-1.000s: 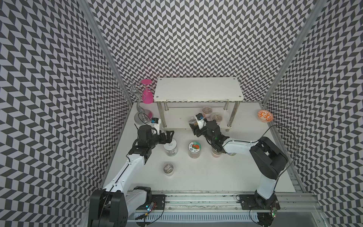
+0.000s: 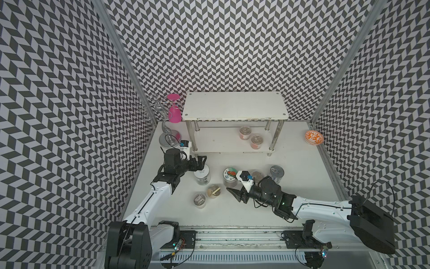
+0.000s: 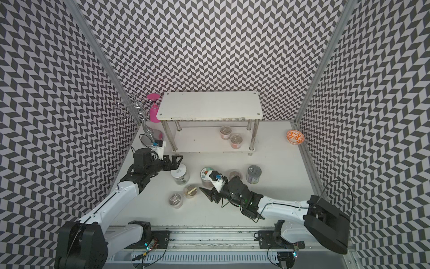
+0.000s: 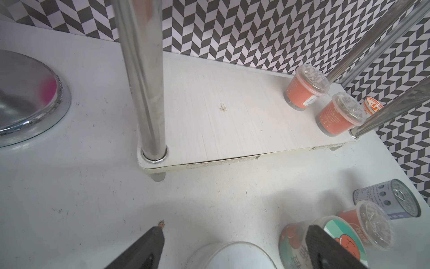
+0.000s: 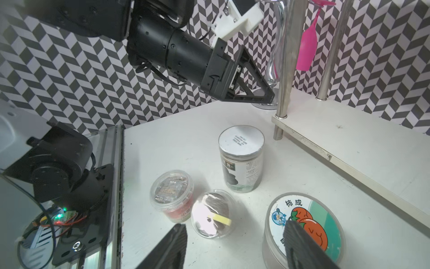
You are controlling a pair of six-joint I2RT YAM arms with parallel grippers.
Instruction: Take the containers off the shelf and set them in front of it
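Note:
The clear jar (image 5: 214, 213) with a shiny face and a yellow strip, apparently the seed jar, is off the shelf (image 5: 358, 130). It looks tilted, over the front table area; I cannot tell whether it touches the table. My right gripper is just right of this jar (image 2: 213, 191) in the top left view. Its fingers (image 5: 172, 246) stand part way apart, and nothing shows between them; the jar appears beyond their tips. My left gripper is open and empty, above a white-lidded can (image 2: 202, 174) near the shelf's left front corner.
A jar with a fruit-print lid (image 5: 309, 224) stands close by the right gripper. A small round tub (image 5: 172, 192) sits beside the clear jar. Two orange tubs, one of them (image 4: 341, 114) by a post, remain on the lower shelf. The front table edge area is clear.
My right gripper has pulled back from the shelf toward the front. The clear jar, earlier at its fingertips, has also come forward and now appears left of them. The left arm stays put.

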